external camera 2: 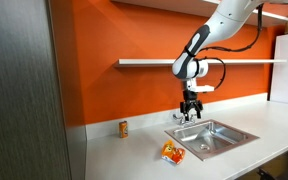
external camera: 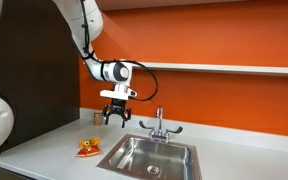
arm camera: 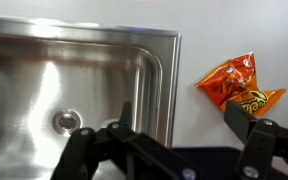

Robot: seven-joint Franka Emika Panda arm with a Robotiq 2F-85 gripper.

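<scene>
An orange-red snack packet [external camera: 88, 148] lies on the pale counter, left of the sink in exterior view 1. It shows again as a crumpled orange packet [arm camera: 241, 84] at the right of the wrist view, beyond one of my fingers. My gripper [external camera: 116, 116] hangs in the air above the counter, near the sink's edge, pointing down. Its two dark fingers [arm camera: 240, 122] are wide apart with nothing between them. Between and below them are the sink's rim and bare counter; the packet is off to one side, untouched.
The steel sink [external camera: 113, 161] has an empty basin with a drain. Behind it rises a faucet [external camera: 160, 122] with handles on both sides. A small orange-brown can [external camera 2: 123, 130] stands near the back wall. A white shelf [external camera 2: 154, 63] runs along the orange wall. Counter around the packet is clear.
</scene>
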